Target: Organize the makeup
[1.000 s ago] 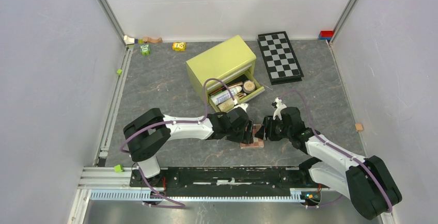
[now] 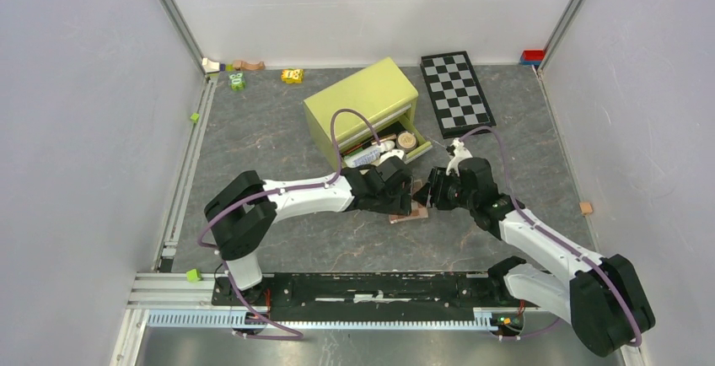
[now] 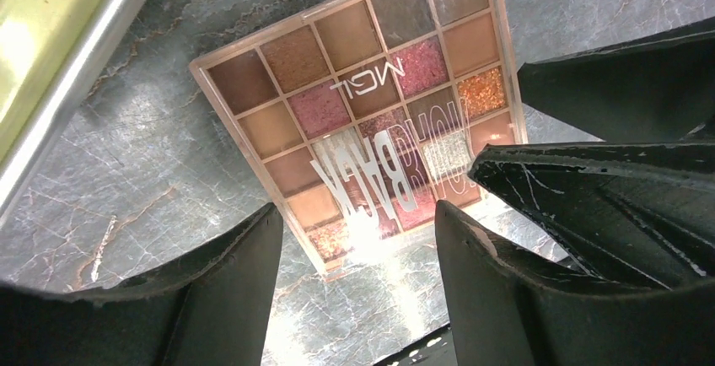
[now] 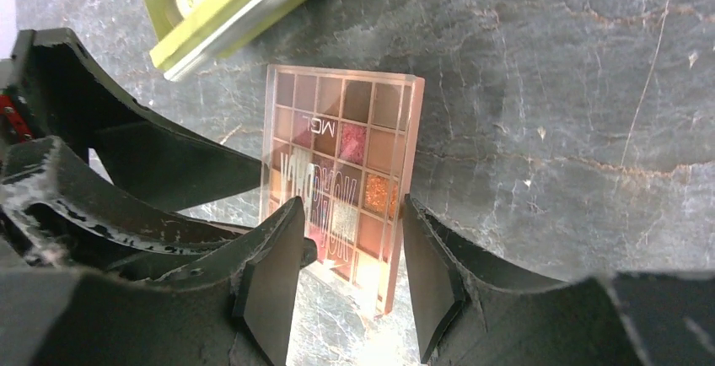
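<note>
An eyeshadow palette [image 3: 354, 113] with a clear lid lies between my grippers, below the open drawer of the yellow-green cabinet [image 2: 358, 100]. My right gripper is shut on the palette's near-side edge, seen in the right wrist view. My left gripper is part open over the palette in the left wrist view, its fingertips at the lower edge. The drawer [image 2: 418, 148] holds a white tube [image 2: 365, 154], a round container [image 2: 406, 139] and other items.
A checkerboard [image 2: 455, 92] lies at the back right. Small toys [image 2: 292, 75] stand along the back left. The table front and left are clear.
Both grippers and the palette have moved up the top view, toward the cabinet's drawer.
</note>
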